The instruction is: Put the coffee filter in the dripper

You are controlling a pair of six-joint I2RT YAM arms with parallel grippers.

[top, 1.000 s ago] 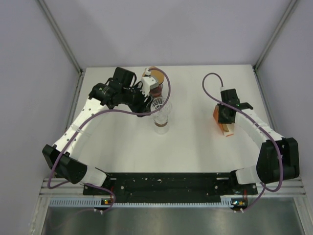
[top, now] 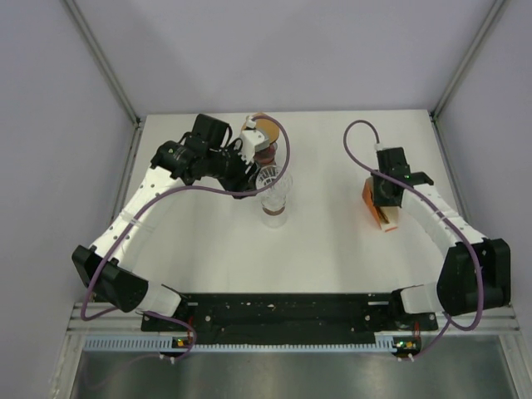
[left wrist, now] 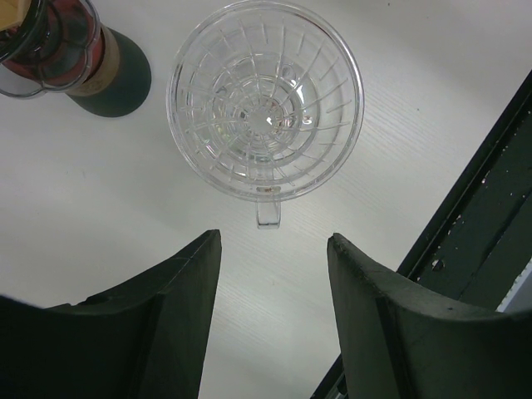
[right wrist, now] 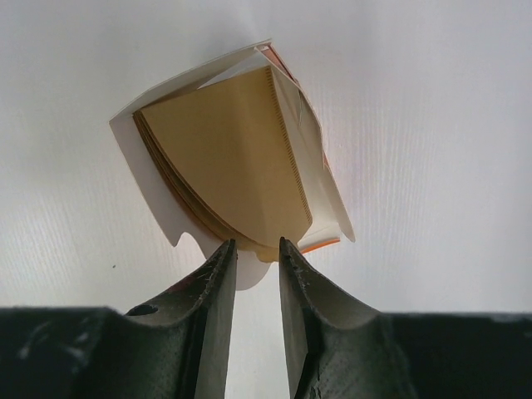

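Observation:
The clear ribbed dripper [left wrist: 266, 108] stands at the middle of the table, its handle toward my left gripper, which is open over it with nothing between the fingers. At the right, an open paper box [right wrist: 154, 179] holds a stack of brown coffee filters [right wrist: 224, 145]. My right gripper is just over the box's near side, its fingers part open; whether they touch a filter I cannot tell.
A dark container with red and tan parts [left wrist: 108, 75] stands behind the dripper. The white table [top: 324, 249] is clear between dripper and box and along the front.
The right arm has shifted very slightly over the filter box in the top view. The left arm stays still.

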